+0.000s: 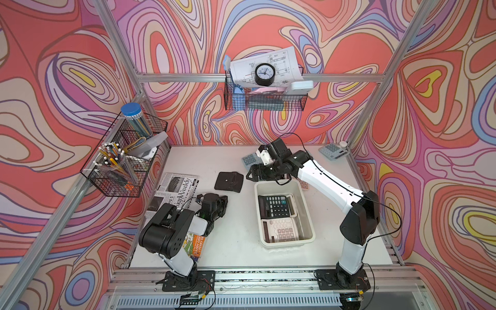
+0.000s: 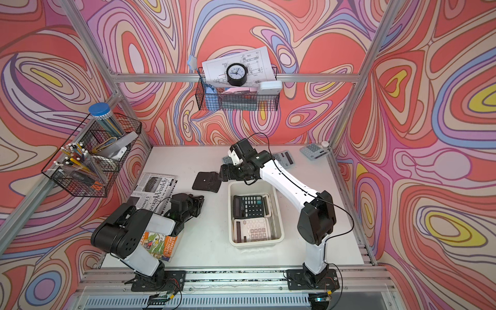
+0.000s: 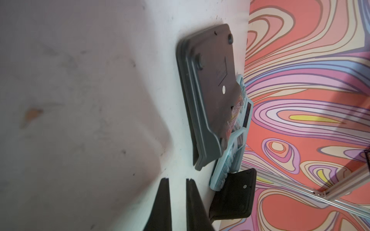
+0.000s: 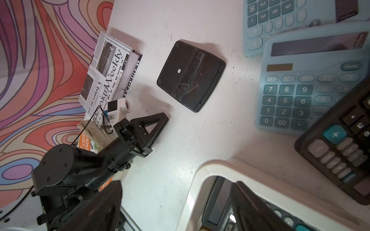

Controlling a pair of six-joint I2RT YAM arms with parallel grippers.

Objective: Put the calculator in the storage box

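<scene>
A black calculator lies face down (image 1: 227, 180) (image 4: 190, 76) left of the white storage box (image 1: 310, 227), which holds a black calculator (image 2: 253, 205) and a pale pink one (image 2: 255, 230). My left gripper is shut near the table, in front of the face-down calculator and apart from it, with nothing visible between its fingertips. My right gripper is open above the box's back edge, its fingers blurred in the right wrist view, with nothing held.
Blue calculators (image 4: 308, 61) and another black one (image 4: 335, 154) lie behind the box. A newspaper (image 1: 170, 188) and books (image 1: 196, 248) line the left side. Wire baskets hang on the left and back walls. Bare table shows left of the box.
</scene>
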